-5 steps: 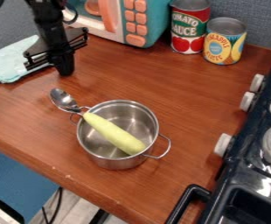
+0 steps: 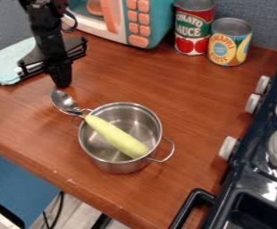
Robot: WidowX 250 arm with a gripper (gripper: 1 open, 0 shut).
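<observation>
My black gripper point(image 2: 60, 72) hangs at the upper left, low over the wooden counter, near the pale cyan cloth point(image 2: 5, 64); whether its fingers are open or shut is hard to tell. Below and to the right of it, a steel pot point(image 2: 138, 161) stands on the counter. A spoon point(image 2: 64, 100) with a pale yellow handle point(image 2: 114, 134) rests across the pot, its steel head outside over the rim, toward the gripper, apart from it.
A toy microwave point(image 2: 135, 22) stands at the back, with two cans point(image 2: 191, 36) point(image 2: 228, 49) to its right. A black stove point(image 2: 248, 197) fills the right side. The pot with the spoon stands at the counter's middle; its front edge runs along the lower left.
The gripper and arm have shifted slightly at the upper left, staying near the cloth. The pot and spoon look unmoved.
</observation>
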